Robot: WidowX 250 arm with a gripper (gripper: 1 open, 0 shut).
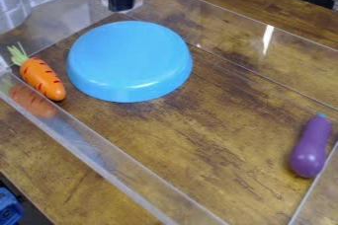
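A blue upturned round dish or lid [129,63] lies in the upper left part of a clear-walled area on the wooden table [199,150]. A toy carrot [42,76] lies left of it, and a purple eggplant [311,146] lies at the right. The black gripper [117,0] is at the top edge, above and behind the blue dish, mostly cut off by the frame; its fingers are too dark and small to read.
Clear plastic walls run along the front left, back and right of the area. A blue object [7,207] shows at the bottom left corner. The middle and lower wood surface is free.
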